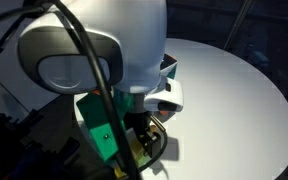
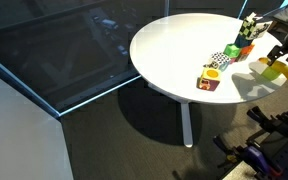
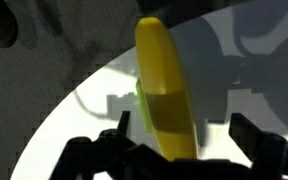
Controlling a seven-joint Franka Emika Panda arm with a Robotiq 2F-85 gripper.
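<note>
A long yellow object (image 3: 166,85) runs through the middle of the wrist view, a strip of green (image 3: 144,106) showing along its left side. My gripper is open, one dark finger on each side of the yellow object, with gaps visible on both sides. In exterior view 1 the arm's white hand hides much of the scene; some yellow (image 1: 137,147) shows beside the gripper. At the right end of the table in exterior view 2, the yellow object (image 2: 286,73) appears near the table edge, small and partly unclear.
A round white table (image 2: 174,50) carries a box with red and yellow faces (image 2: 210,77), a black-and-white patterned block (image 2: 222,61) and several colourful items near the arm. Its left part is clear. Beyond the rim, dark floor (image 3: 54,70) shows.
</note>
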